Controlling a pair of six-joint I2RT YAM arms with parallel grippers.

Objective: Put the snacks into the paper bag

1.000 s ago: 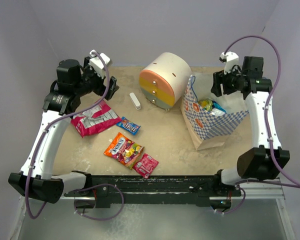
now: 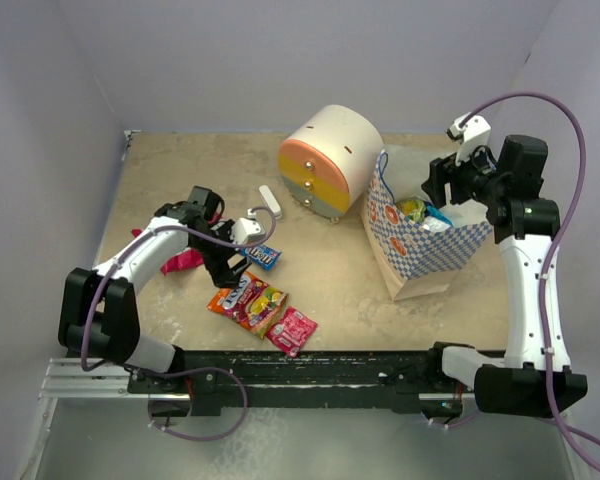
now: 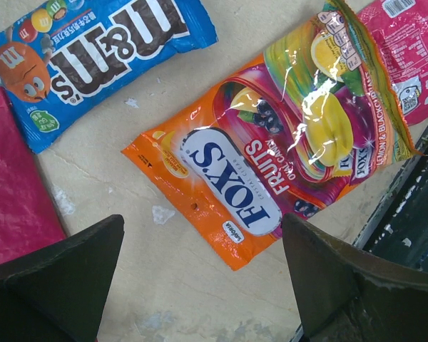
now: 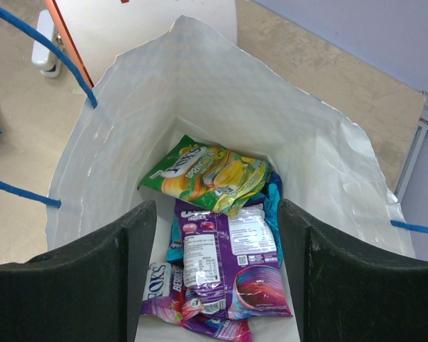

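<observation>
An orange Fox's fruits candy bag (image 3: 250, 164) lies flat on the table, with my left gripper open just above its near end and nothing between the fingers. Beside it are a blue M&M's pack (image 3: 103, 60), a pink packet (image 3: 408, 57) overlapping its far end, and a larger crimson bag (image 3: 18, 185). The checkered paper bag (image 2: 412, 244) stands upright at the right. Over its mouth hangs my right gripper, part open and empty. Inside the bag rest a green snack pack (image 4: 207, 174) and purple Fox's packs (image 4: 228, 260).
A rounded drawer box (image 2: 330, 160) stands left of the paper bag. A small white object (image 2: 270, 202) lies beside it. Bag handles (image 4: 39, 43) loop up at the opening. The table's middle is clear.
My left gripper has come down and toward the front, from above the crimson bag to the orange candy bag. The right arm has shifted slightly to the right over the paper bag.
</observation>
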